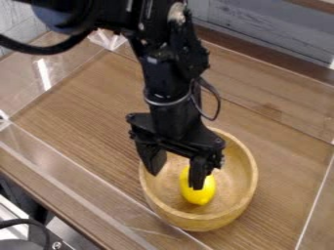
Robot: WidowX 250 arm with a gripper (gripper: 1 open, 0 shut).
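My black gripper [174, 164] hangs over a round tan bowl [231, 207] at the lower middle of the camera view, its two fingers spread open. A yellow object [198, 192] lies inside the bowl, just below the right-hand finger, which partly overlaps its top. Whether the finger touches it I cannot tell. The left finger is over the bowl's left part, with nothing seen between the fingers.
The wooden tabletop [81, 122] is clear to the left, behind and to the right of the bowl. A pale wall rises at the back right. Cables and clear edging run along the left side.
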